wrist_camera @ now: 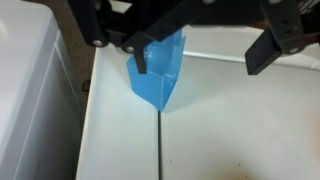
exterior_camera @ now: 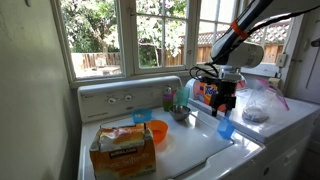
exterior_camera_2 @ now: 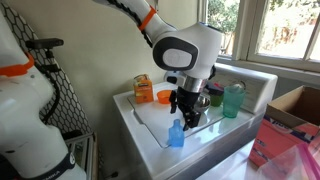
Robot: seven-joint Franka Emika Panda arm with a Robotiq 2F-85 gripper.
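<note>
A translucent blue cup (exterior_camera_2: 176,134) stands near the front edge of the white machine top. It shows in exterior view 1 as a small blue shape (exterior_camera: 225,129) below the gripper (exterior_camera: 218,112). In the wrist view my gripper is open, its two dark fingers wide apart. The left finger crosses in front of the blue cup (wrist_camera: 156,88), which lies left of the middle of the gap. Nothing is held. Whether finger and cup touch, I cannot tell.
On the machine top are an orange bowl (exterior_camera: 157,130), a blue bowl (exterior_camera: 142,116), a metal bowl (exterior_camera: 180,112) and a Kirkland box (exterior_camera: 124,152). A green pitcher (exterior_camera_2: 233,100) stands at the back. A plastic bag (exterior_camera: 262,104) lies at the right. The white surface between the bowls and cup is clear.
</note>
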